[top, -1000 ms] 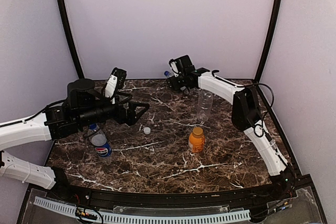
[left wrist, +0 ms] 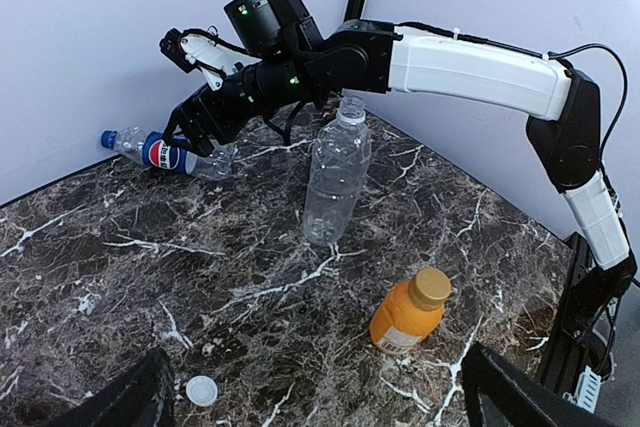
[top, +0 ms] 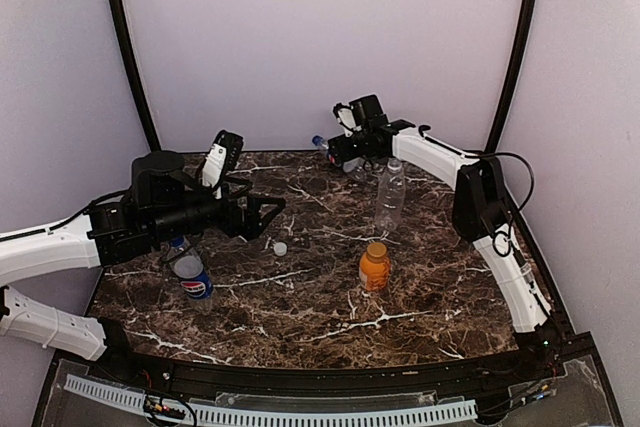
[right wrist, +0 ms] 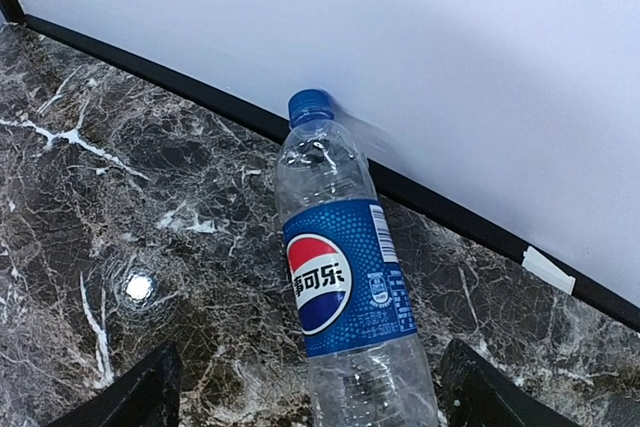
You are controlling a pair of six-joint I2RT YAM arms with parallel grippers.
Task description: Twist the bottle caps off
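A Pepsi bottle [right wrist: 350, 277] with a blue cap [right wrist: 310, 105] lies on its side by the back wall, my open right gripper [top: 344, 147] above it, its fingers either side in the right wrist view. My left gripper [top: 256, 215] hangs open over the left of the table. Below it stands another Pepsi bottle [top: 192, 277]. A clear bottle [left wrist: 335, 182] stands upright at the right, apparently capless. An orange bottle [left wrist: 405, 317] with an orange cap [left wrist: 431, 285] stands front right. A small white cap [left wrist: 201, 390] lies on the table.
The marble table [top: 290, 327] is bounded by a back wall and side panels. Its front and middle are mostly clear around the orange bottle.
My right gripper has risen and shifted slightly right above the lying bottle. The left arm looks still.
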